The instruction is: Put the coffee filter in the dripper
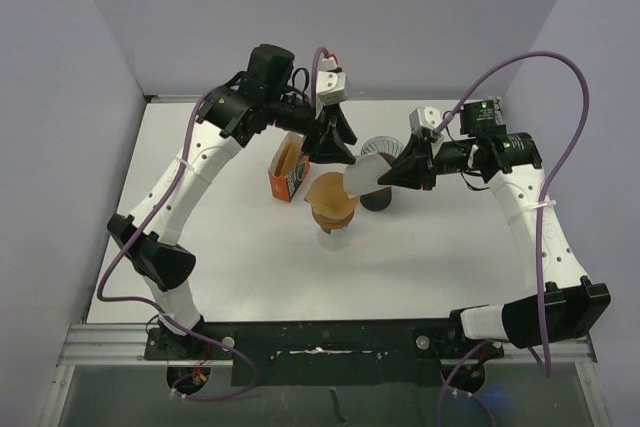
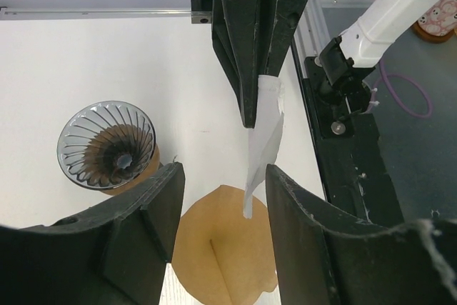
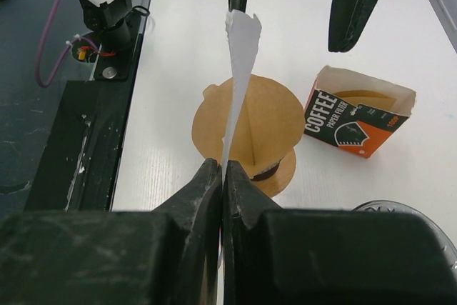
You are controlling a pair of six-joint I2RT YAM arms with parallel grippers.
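Observation:
A thin white sheet of paper, which looks like the coffee filter [image 1: 364, 175], hangs from my right gripper, shut on its edge. My left gripper stands open, and one upper edge of the sheet [image 2: 264, 144] shows between its fingertips; whether they touch it cannot be told. Below both grippers, a brown paper-like cone [image 3: 275, 108] sits in the wooden collar [image 3: 280, 174] of a clear vessel [image 1: 335, 238]. A ribbed clear dripper [image 2: 75, 137] with a brown lower part stands behind, under the right arm.
An orange and black coffee filter box [image 3: 341, 121], its top open, stands behind the brown cone. Free white table [image 1: 230, 267] lies at the front left and right. A dark rail [image 1: 335, 337] runs along the front edge.

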